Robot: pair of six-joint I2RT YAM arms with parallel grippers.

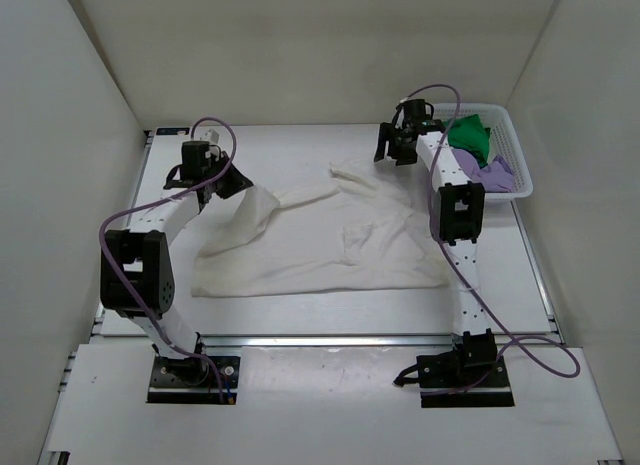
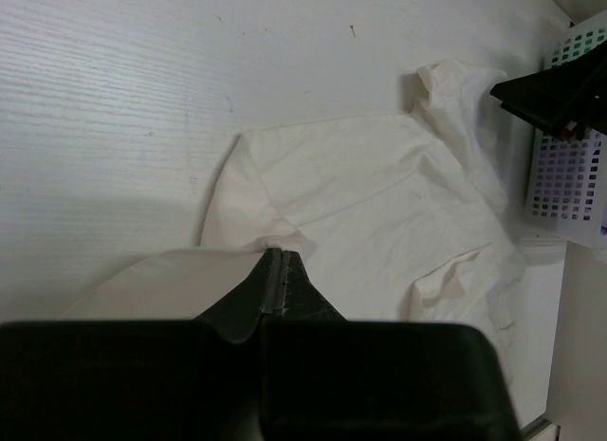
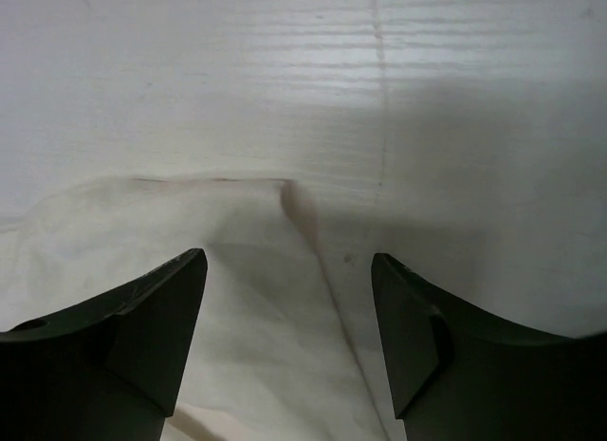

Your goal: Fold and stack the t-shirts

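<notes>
A white t-shirt (image 1: 300, 240) lies spread on the white table, its body toward the front and one sleeve edge raised at the left. At that raised part, my left gripper (image 1: 250, 188) is shut on the shirt's fabric; in the left wrist view the closed fingertips (image 2: 275, 270) meet the cloth's edge. Over the shirt's far right corner hangs my right gripper, open, fingers apart. In the right wrist view the fabric's corner (image 3: 256, 213) shows between and beyond the fingers, apparently not gripped.
At the back right stands a white basket (image 1: 513, 150) with a green cloth (image 1: 470, 135) and a purple cloth (image 1: 490, 173) in it, close beside my right arm. Bare table (image 1: 300, 315) shows in front of the shirt and at the back.
</notes>
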